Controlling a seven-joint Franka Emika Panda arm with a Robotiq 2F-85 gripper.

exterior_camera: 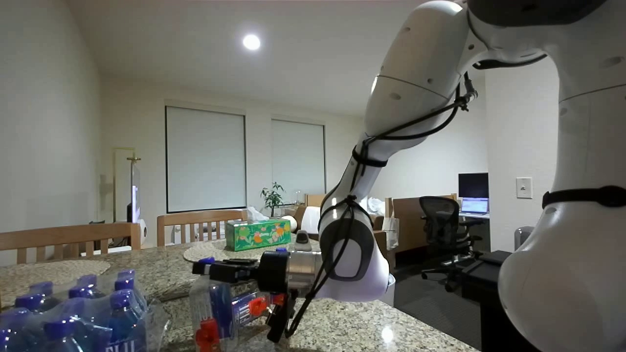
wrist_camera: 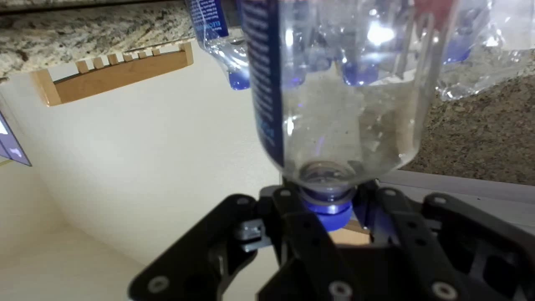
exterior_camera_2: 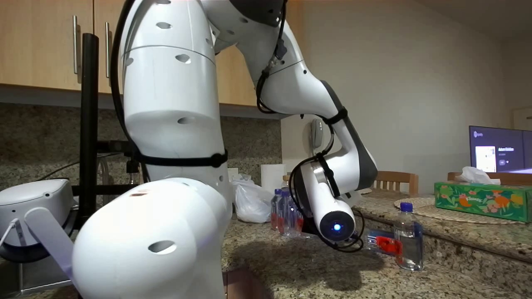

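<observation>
A clear water bottle (exterior_camera: 214,308) with a blue label and red flower hangs upright below my gripper (exterior_camera: 203,269), which is shut around its neck just under the cap. In the wrist view the bottle's shoulder and blue cap (wrist_camera: 333,215) show between the black fingers of the gripper. Whether its base touches the counter is cut off. Exterior view 2 hides the gripper behind the arm. Another bottle (exterior_camera_2: 410,241) stands upright on the counter, with a bottle lying on its side (exterior_camera_2: 379,242) beside it.
A plastic-wrapped pack of several bottles (exterior_camera: 82,314) stands at the left of exterior view 1. On the raised counter ledge sits a green tissue box (exterior_camera: 258,234). Bare granite (exterior_camera: 364,328) lies to the right of the gripper.
</observation>
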